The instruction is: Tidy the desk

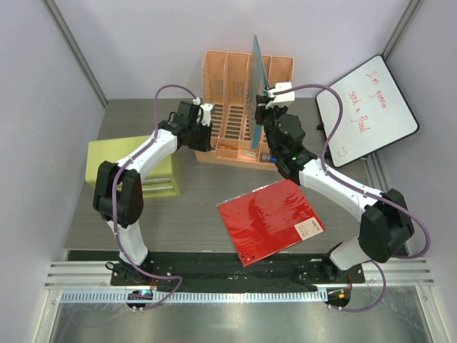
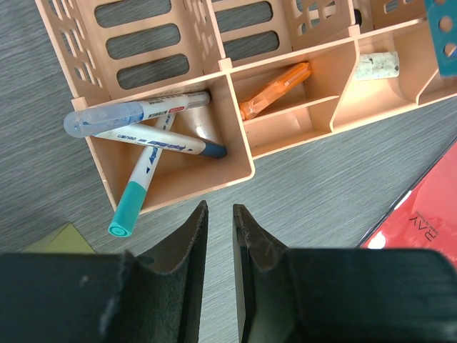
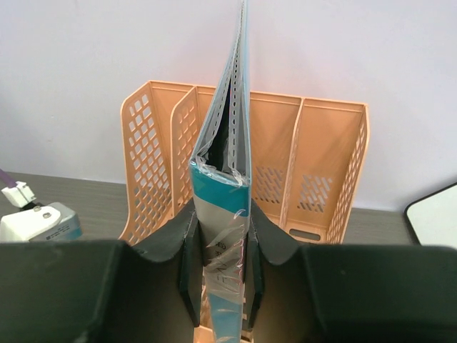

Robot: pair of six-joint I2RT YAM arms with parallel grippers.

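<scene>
A blue-grey folder (image 1: 257, 68) is held upright above the peach desk organizer (image 1: 215, 71). My right gripper (image 1: 264, 107) is at its near edge; in the right wrist view the folder's clear and teal spine (image 3: 218, 221) sits between the fingers, which grip it. My left gripper is at the organizer's front left, its fingers nearly together, nothing visible between them. Below it in the left wrist view are markers (image 2: 134, 184) in a compartment and an orange pen (image 2: 275, 89) in another. A red folder (image 1: 264, 218) lies flat on the desk.
A yellow-green box (image 1: 128, 150) sits at the left, partly under my left arm. A whiteboard (image 1: 368, 107) stands at the right. The desk's middle between the organizer and red folder is clear.
</scene>
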